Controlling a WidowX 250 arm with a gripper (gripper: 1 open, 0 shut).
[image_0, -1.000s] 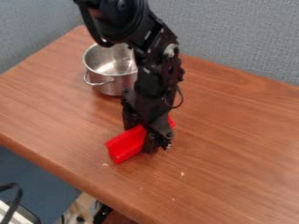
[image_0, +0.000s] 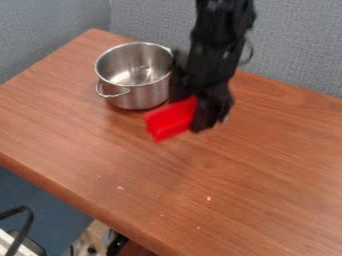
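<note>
My black gripper (image_0: 201, 105) is blurred in motion, raised over the middle of the wooden table (image_0: 221, 195) and shut on a red object (image_0: 170, 121). Just to its left, further back, stands a steel pot (image_0: 134, 75) with wire handles. The object's exact shape is too blurred to tell.
The table's front left edge drops to a blue-grey floor with cables at the lower left. Grey padded walls stand behind. The right and front of the table are clear.
My gripper has lifted the red object and moved it up and back, from near the table's front edge to beside the pot.
</note>
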